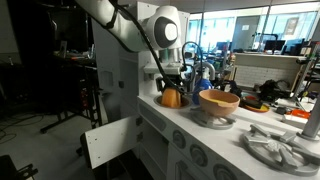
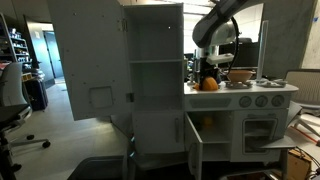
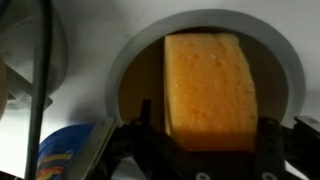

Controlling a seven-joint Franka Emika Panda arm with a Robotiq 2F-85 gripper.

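Observation:
An orange block [image 3: 208,85], sponge-like on its upper face, stands in a round grey-rimmed basin [image 3: 125,62] in the wrist view. My gripper is around its near end, a dark finger on either side; whether both fingers touch it is unclear. In the first exterior view the gripper [image 1: 172,86] points down at the orange block [image 1: 171,98] at the counter's far end, partly covering it. The second exterior view shows the orange block [image 2: 209,85] below the arm too.
An orange-brown bowl [image 1: 217,101] sits on a stove burner to the right, with a blue bottle [image 1: 201,79] behind. Another burner [image 1: 282,150] is bare. A tall cabinet [image 2: 157,60] stands beside the counter. A blue object [image 3: 65,150] lies close left of the gripper.

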